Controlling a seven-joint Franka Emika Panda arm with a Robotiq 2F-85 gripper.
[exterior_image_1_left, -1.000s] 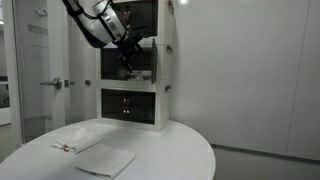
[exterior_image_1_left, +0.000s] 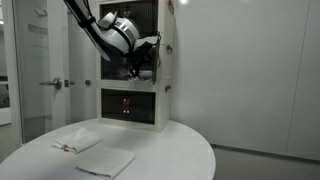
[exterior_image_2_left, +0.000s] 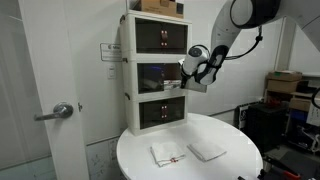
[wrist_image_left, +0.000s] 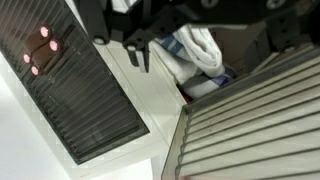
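My gripper is open, its dark fingers (wrist_image_left: 128, 40) standing apart at the top of the wrist view. White folded cloths (wrist_image_left: 198, 50) with some blue lie inside the cabinet compartment and show between the fingers; I cannot tell whether the fingers touch them. In the second exterior view the gripper (exterior_image_2_left: 184, 78) is at the middle compartment of the tall white cabinet (exterior_image_2_left: 130, 95). On the round white table, one folded white cloth (exterior_image_2_left: 167, 153) lies nearer the cabinet's left side and another flat one (exterior_image_2_left: 207, 149) lies to its right.
A louvered door (wrist_image_left: 250, 135) stands open close to the gripper. The closed lower doors (exterior_image_1_left: 128, 106) have dark panels. A cardboard box (exterior_image_2_left: 162, 7) sits on top of the cabinet. The round table (exterior_image_1_left: 175, 160) has free room around the cloths.
My gripper has moved down and to the right in the first exterior view, close to the open middle compartment and its door. The cloths on the table have not moved.
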